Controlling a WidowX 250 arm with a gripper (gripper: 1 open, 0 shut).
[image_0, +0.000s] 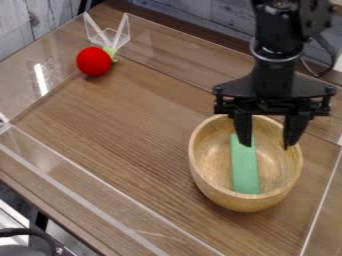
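A tan oval bowl stands on the wooden table at the lower right, holding a green bar-shaped block lying lengthwise on its floor. Over the back of the bowl is the black gripper, its two fingers spread apart and open, one above the bowl's left part and the other near its right side. Nothing shows held between them.
A red ball lies at the back left, with a pale, clear object just behind it. The wooden table is otherwise bare across the middle and left.
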